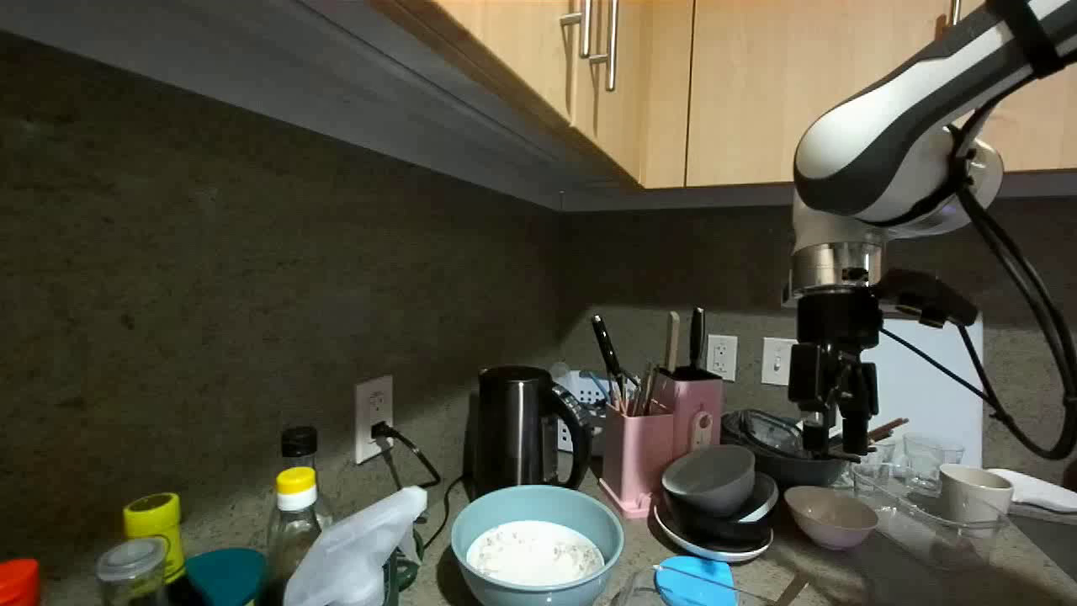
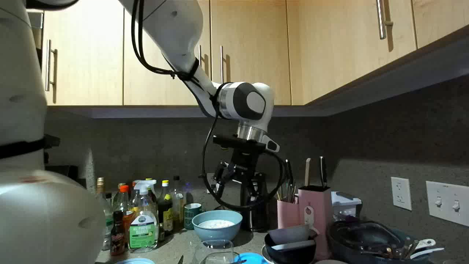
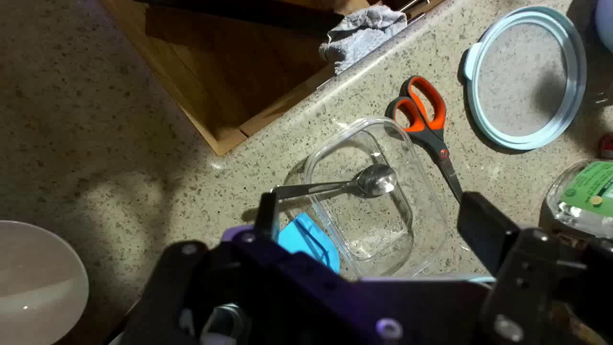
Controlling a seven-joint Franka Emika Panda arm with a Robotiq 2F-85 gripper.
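Observation:
Above the counter hangs my gripper, pointing down, its fingers wide apart with nothing held between them. In the wrist view a clear plastic container (image 3: 368, 230) shows between and beyond the fingers, and a metal spoon (image 3: 376, 180) rests across its side with the bowl inside. Orange-handled scissors (image 3: 428, 129) lie beside the container. A light blue spatula head (image 3: 310, 241) shows near the left finger, partly covered by the gripper. The blue bowl (image 1: 540, 505) with white powder stands on the counter, left of the gripper in exterior view 1.
A round blue-rimmed lid (image 3: 474, 60) lies flat near the counter's edge, below which a cloth (image 3: 370, 34) hangs. Stacked bowls (image 1: 712, 480), a pink knife block (image 1: 692, 414) and a black kettle (image 1: 517, 429) crowd the back. Several bottles stand near a spray bottle (image 2: 143, 228).

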